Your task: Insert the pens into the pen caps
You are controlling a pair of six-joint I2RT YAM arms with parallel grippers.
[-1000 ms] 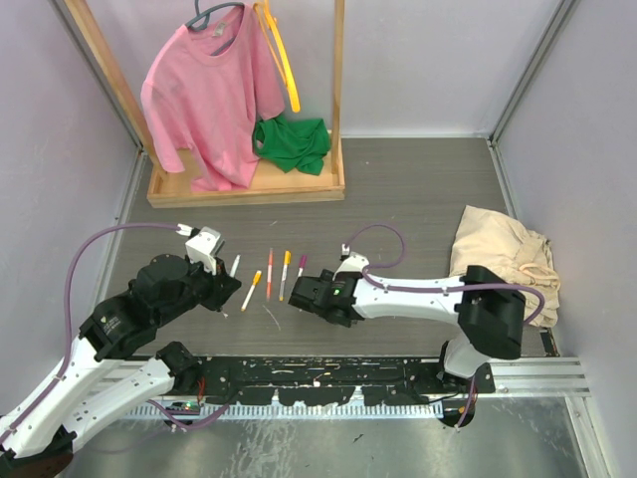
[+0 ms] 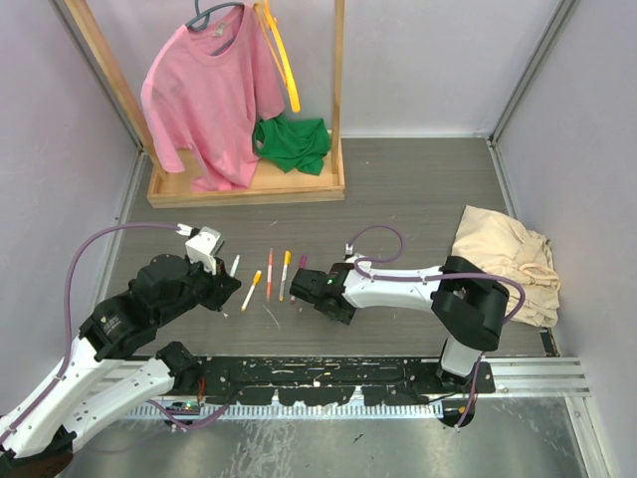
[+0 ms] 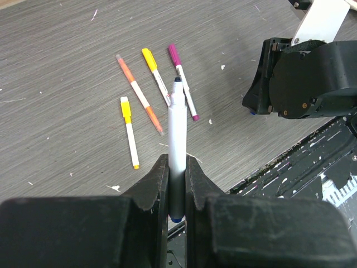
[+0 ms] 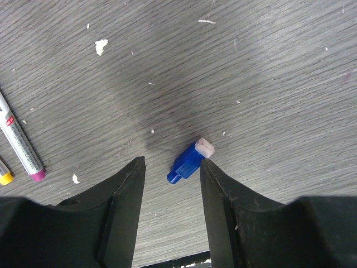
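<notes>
An uncapped white pen (image 3: 177,128) with a dark tip stands out from my left gripper, which is shut on its barrel. In the right wrist view a small blue cap (image 4: 188,161) lies on the table, its pale end pointing up and to the right. My right gripper is partly open, its fingertips to either side of the cap in that view, with gaps showing. Several more pens lie on the table: a short yellow-capped one (image 3: 130,133), an orange one (image 3: 139,94), a longer yellow-capped one (image 3: 156,76) and a purple-capped one (image 3: 183,81).
A wooden rack (image 2: 249,194) with a pink shirt (image 2: 214,95) and a green cloth (image 2: 293,144) stands at the back. Beige folded cloth (image 2: 506,264) lies at the right. The table behind the right arm is bare.
The right arm's elbow and forearm have shifted left and its gripper end has moved slightly over the table. The left arm and the pens on the table stay put.
</notes>
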